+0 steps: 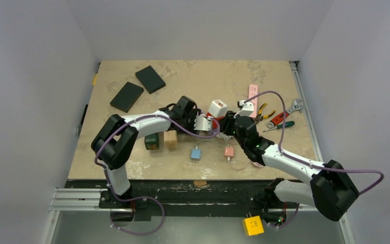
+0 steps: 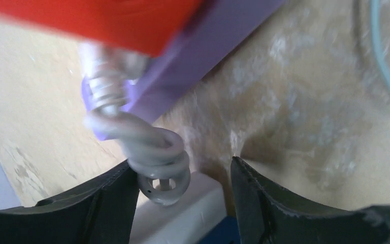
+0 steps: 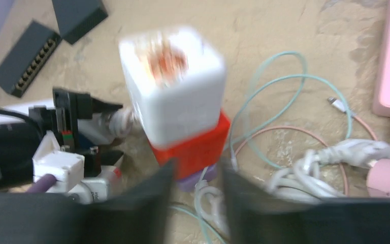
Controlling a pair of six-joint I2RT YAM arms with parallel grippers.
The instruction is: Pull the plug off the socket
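Note:
In the right wrist view, a white cube (image 3: pixel 177 86) sits on a red block (image 3: pixel 198 150), with a purple piece (image 3: pixel 198 178) beneath. My left gripper (image 1: pixel 198 124) is shut on a bundled white cord, beyond which a whitish bar-shaped body (image 2: pixel 193 203) lies on the table. The red block and purple piece lie close to that cord. My right gripper stands part open just in front of the stack, fingers blurred, nothing visible between them. Which of these pieces is the plug and which the socket cannot be told for sure.
A pink power strip (image 1: pixel 253 99), pliers (image 1: pixel 264 113) and a wrench (image 1: pixel 284 114) lie to the right. Blue (image 1: pixel 195 154) and pink (image 1: pixel 229 152) chargers with thin cables lie in front. Two black boxes (image 1: pixel 150 79) occupy the far left.

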